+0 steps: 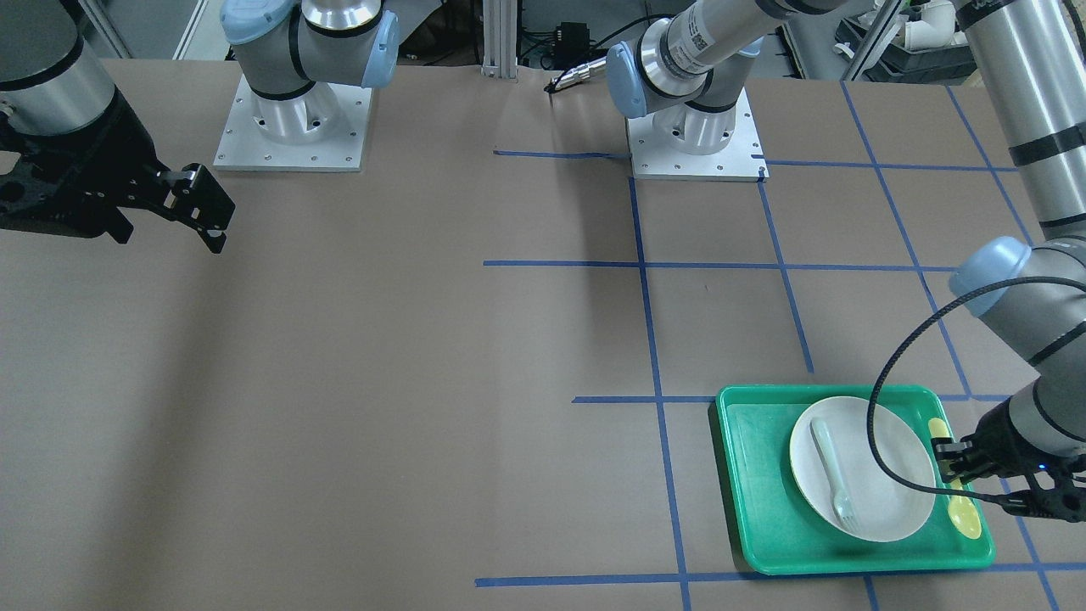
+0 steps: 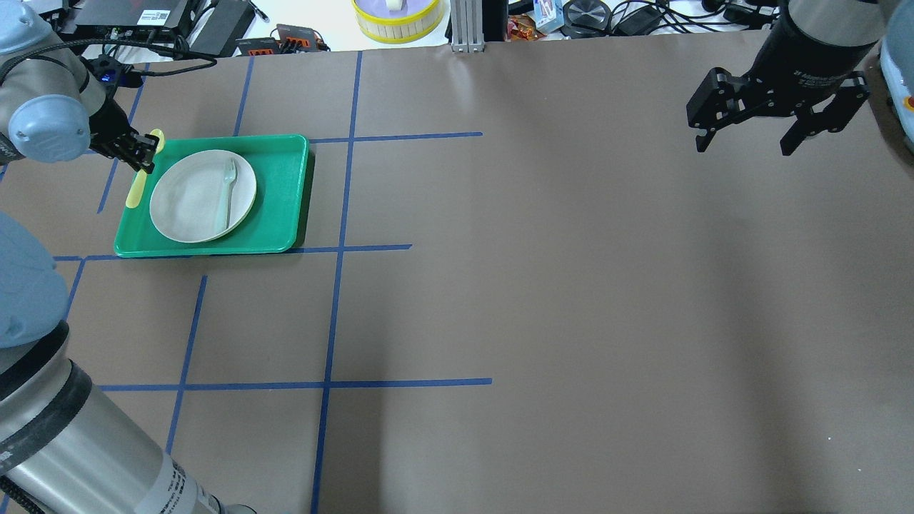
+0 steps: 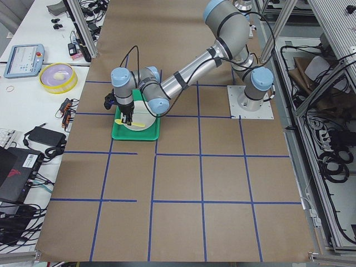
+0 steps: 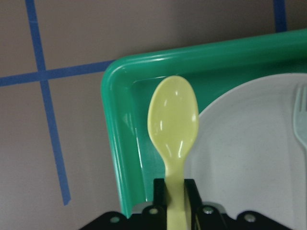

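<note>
My gripper is shut on a yellow spoon (image 4: 172, 120), held by its handle with the bowl pointing up in the wrist view, over the rim of the green tray (image 1: 751, 479). In the top view the spoon (image 2: 137, 188) is along the tray's left edge, beside the white plate (image 2: 203, 195). A pale fork (image 2: 227, 193) lies on the plate.
An idle arm's black gripper (image 2: 775, 107) hangs at the other side. The two arms' bases stand at the back of the front view. The taped tabletop (image 1: 458, 336) is otherwise clear. A yellow tub (image 3: 58, 78) sits on the side desk.
</note>
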